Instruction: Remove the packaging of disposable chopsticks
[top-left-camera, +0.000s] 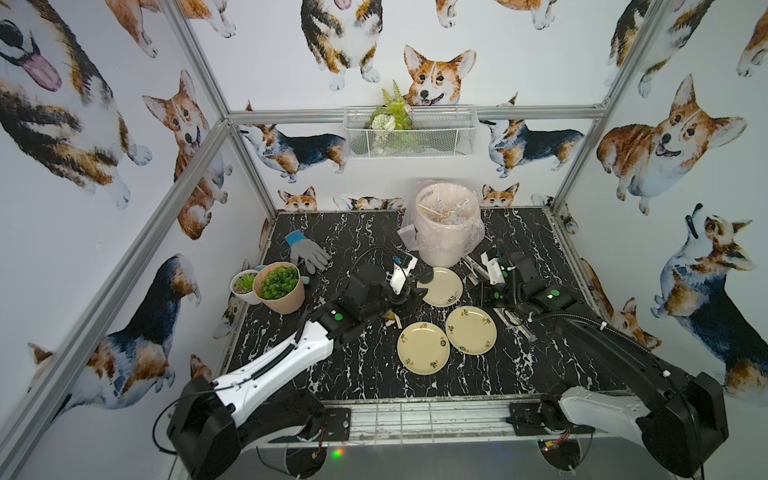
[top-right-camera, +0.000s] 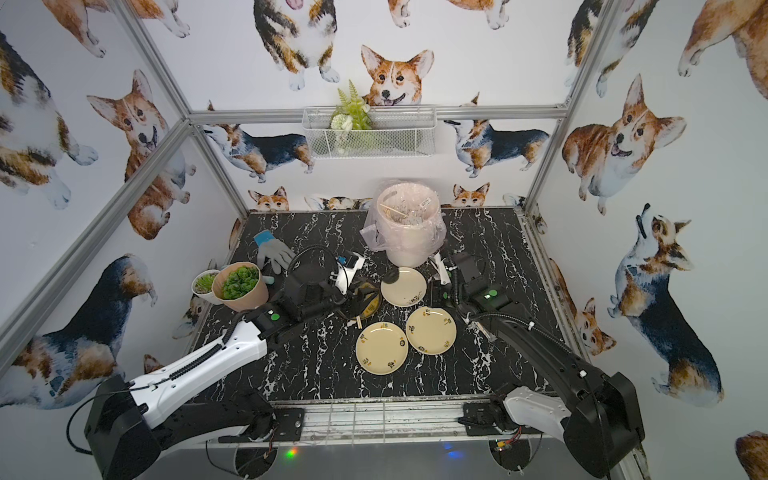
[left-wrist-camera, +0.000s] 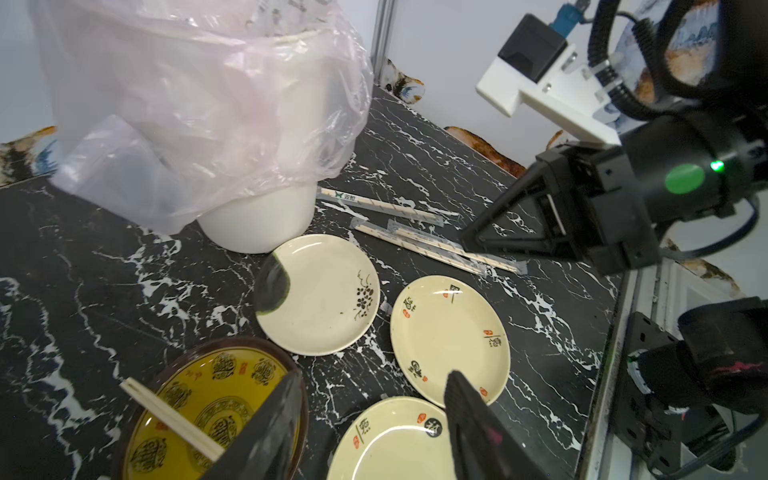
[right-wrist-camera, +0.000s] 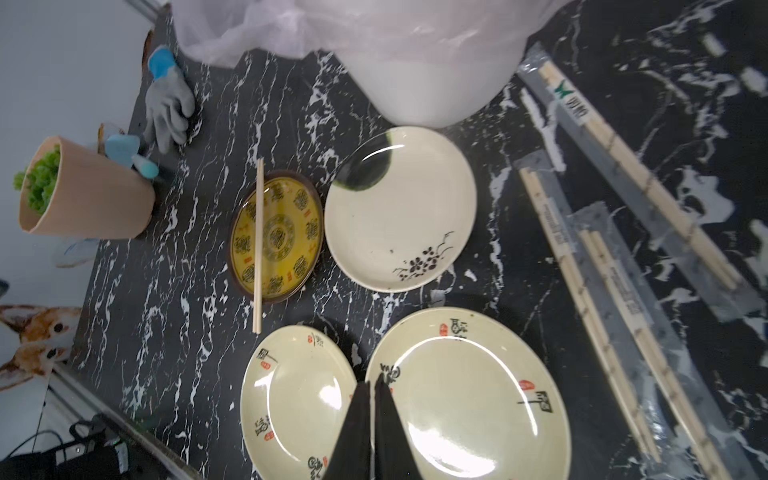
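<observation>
Three chopstick pairs in clear wrappers lie on the dark tabletop at the right: a labelled packet (right-wrist-camera: 640, 172), a middle packet (right-wrist-camera: 588, 304) and a shorter-looking packet (right-wrist-camera: 648, 328). Bare chopsticks (right-wrist-camera: 258, 240) rest across the yellow brown-rimmed plate (right-wrist-camera: 300, 232). My left gripper is open above the plates, with nothing between its fingers. My right gripper is shut over the pale plates, left of the packets; whether something thin sits between its fingertips cannot be made out.
A bin (top-left-camera: 444, 240) lined with pinkish plastic stands at the back. A cream plate (right-wrist-camera: 400, 212) and two patterned plates (right-wrist-camera: 472, 384) fill the middle. Potted plants (top-left-camera: 280, 288) and a grey glove (top-left-camera: 310, 254) are at the left.
</observation>
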